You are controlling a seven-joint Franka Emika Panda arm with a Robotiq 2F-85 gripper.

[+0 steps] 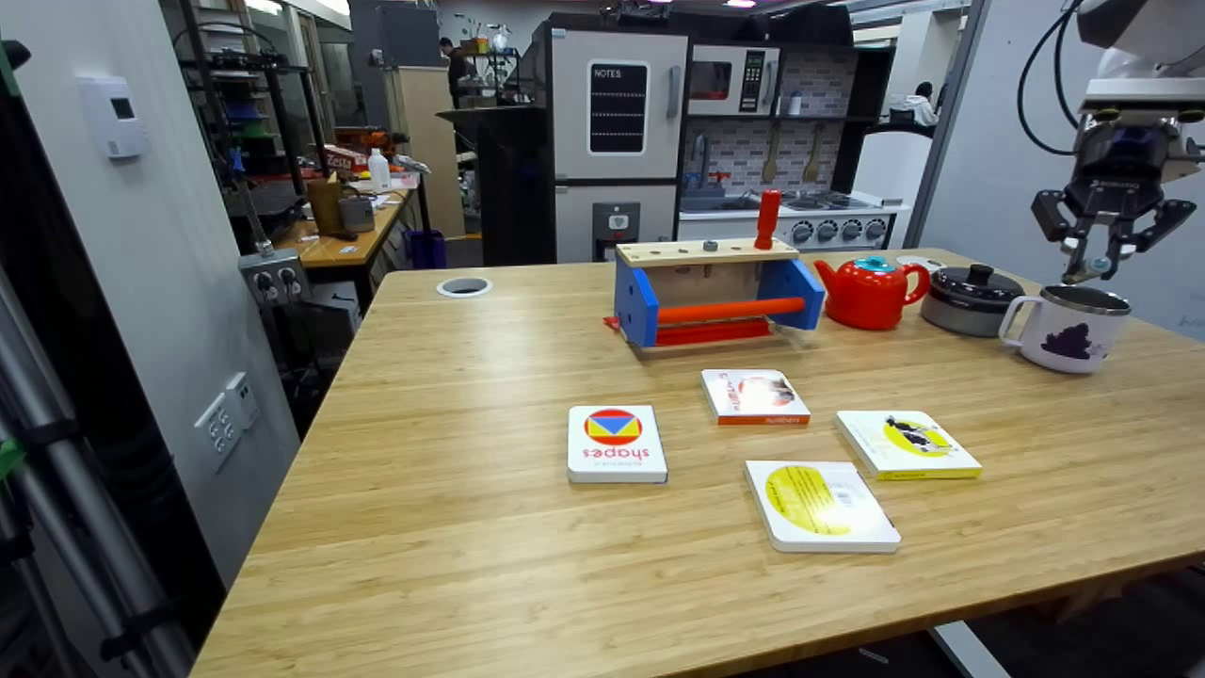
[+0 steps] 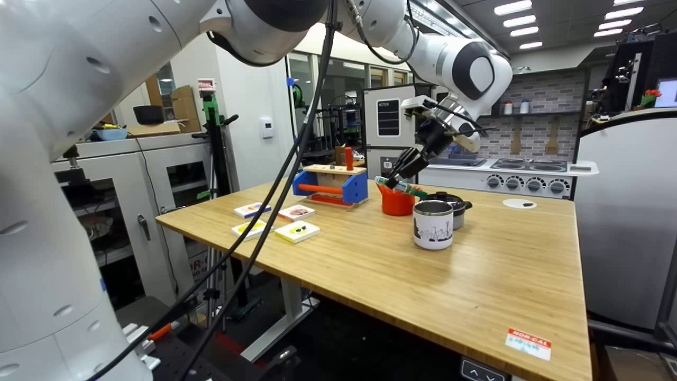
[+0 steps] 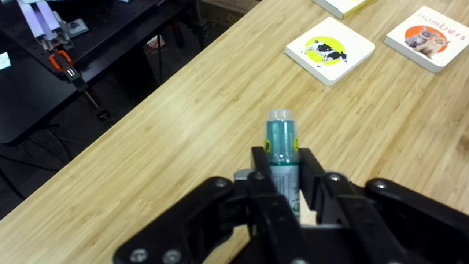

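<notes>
My gripper is shut on a slim teal marker (image 3: 281,134) with a clear end and a white label, its fingers pressing on either side. In exterior view 2 the marker (image 2: 415,191) lies tilted in the gripper (image 2: 394,180), its green end pointing right above the tabletop things. A white mug (image 2: 433,229) with dark drawings stands upright on the table. From exterior view 1, the gripper (image 1: 1090,269) appears just above the rim of the mug (image 1: 1065,339), with the marker seen nearly end-on. Inside the mug cannot be seen.
Beside the mug are a dark lidded pot (image 1: 972,298) and a red teapot (image 1: 867,296). Left of those stands a blue-and-wood toy bench (image 1: 723,294). Several small board books, including the shapes book (image 1: 617,443), lie mid-table. The table's left part is clear.
</notes>
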